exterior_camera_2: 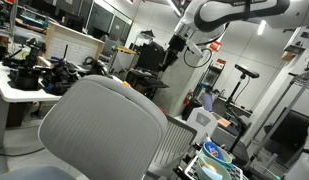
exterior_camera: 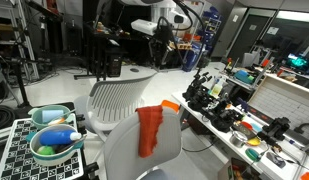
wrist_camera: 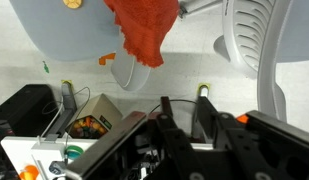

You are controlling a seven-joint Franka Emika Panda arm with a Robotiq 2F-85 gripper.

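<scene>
A red-orange cloth (exterior_camera: pixel 149 130) hangs over the backrest of a grey chair (exterior_camera: pixel 122 156), and its lower part shows at the top of the wrist view as a crumpled red cloth (wrist_camera: pixel 146 30). High above the chair, clear of the cloth, is my gripper (exterior_camera: pixel 157 67). In the wrist view the dark fingers (wrist_camera: pixel 166 110) stand apart with bare floor visible between them, so the gripper is open and empty. From exterior view 2 the chair's back (exterior_camera_2: pixel 102 118) faces the camera and the cloth is hidden.
A second chair with a pale mesh back (exterior_camera: pixel 119 98) stands close behind. Bowls with coloured items, including a green bowl (exterior_camera: pixel 56 150), sit at the left. Cluttered white tables (exterior_camera: pixel 284 165) line the right; some floor between is clear.
</scene>
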